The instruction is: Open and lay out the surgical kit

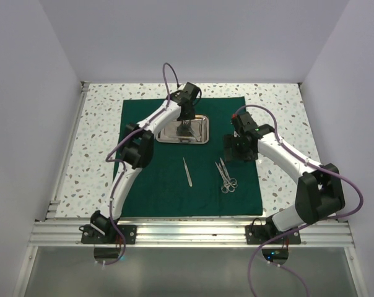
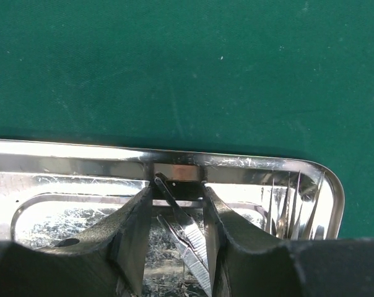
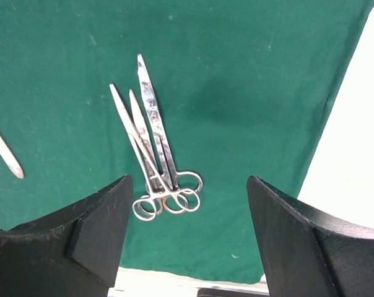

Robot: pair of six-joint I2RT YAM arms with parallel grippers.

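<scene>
My left gripper is over the steel tray, part open around tweezers lying inside; whether it touches them I cannot tell. More thin instruments stand along the tray's right end in the left wrist view. My right gripper is open above the right part of the green cloth, with several scissor-like instruments below it. A single slim instrument lies alone in the middle of the cloth.
The green cloth has bare room at the lower left and behind the right gripper. Speckled table surface borders it on both sides.
</scene>
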